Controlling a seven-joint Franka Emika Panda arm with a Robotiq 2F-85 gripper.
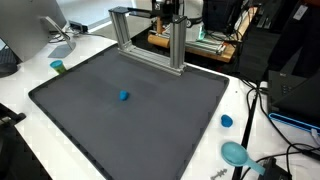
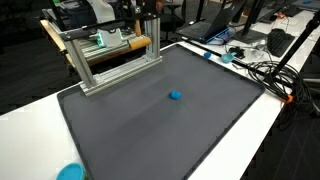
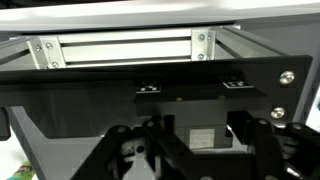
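In the wrist view, my gripper is over a long black bar [image 3: 80, 90] that lies across a silver metal frame [image 3: 125, 52]. Its dark fingers stand apart at the bar's near side, a dark block showing between them; whether they press on it, I cannot tell. The same metal frame [image 1: 178, 52] rises at the back edge of the dark grey board [image 1: 100, 140] in exterior view 1. There the gripper is mostly cut off by the top edge. A small blue piece [image 1: 124, 95] lies on the board, well away from the frame.
Right of the board are another blue piece [image 1: 226, 121] and a teal round object [image 1: 236, 154], with black cables beyond. A blue-topped green cup [image 1: 58, 67] stands past the board's far left corner. Most of the board is bare.
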